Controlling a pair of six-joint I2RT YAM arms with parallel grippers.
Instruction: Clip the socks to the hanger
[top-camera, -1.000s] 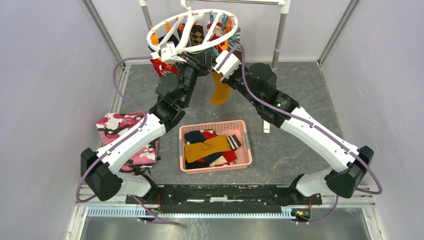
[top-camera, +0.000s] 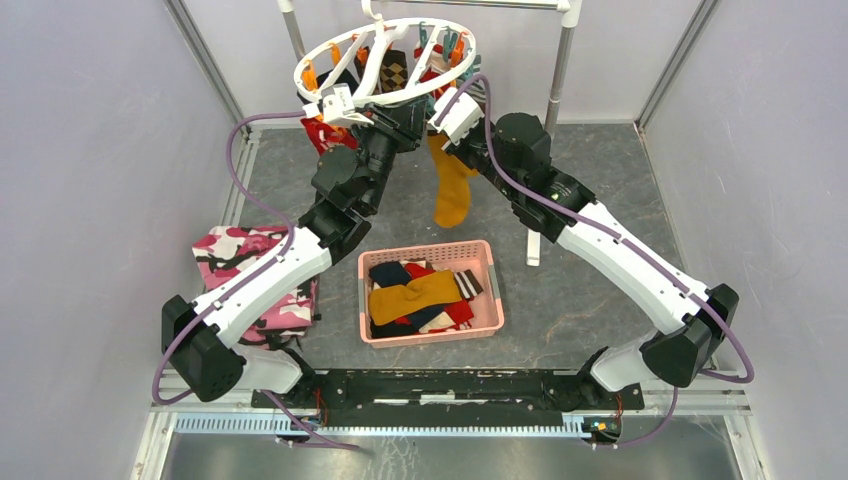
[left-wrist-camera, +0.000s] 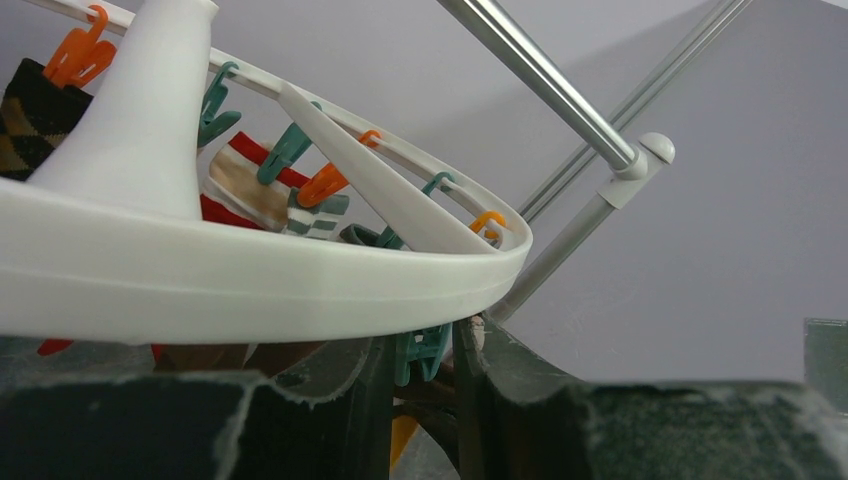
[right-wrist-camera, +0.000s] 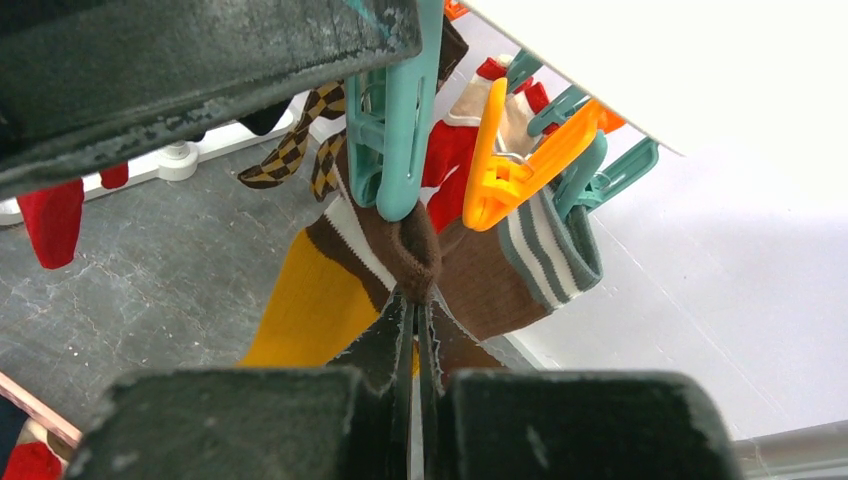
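A mustard sock (top-camera: 453, 190) with a brown and white cuff hangs below the hanger's right side. My right gripper is shut on the brown edge of that sock's cuff. Directly above the cuff, a teal clip (right-wrist-camera: 395, 130) points downward, its tips touching or overlapping the brown fabric; whether it has bitten on is unclear. In the left wrist view, my left gripper stands under the white hanger ring (left-wrist-camera: 300, 285), its fingers close on both sides of the teal clip. Whether they squeeze it does not show.
Several socks hang from other clips, including a striped brown sock (right-wrist-camera: 510, 270) beside an orange clip (right-wrist-camera: 530, 155). A pink basket (top-camera: 430, 337) of socks sits on the floor, with a pink patterned cloth (top-camera: 235, 260) to its left. The rack pole (top-camera: 561, 80) is near the right arm.
My right gripper has shifted slightly beside the hanger. The hanging mustard sock has moved right and now hangs straighter. The left arm looks still.
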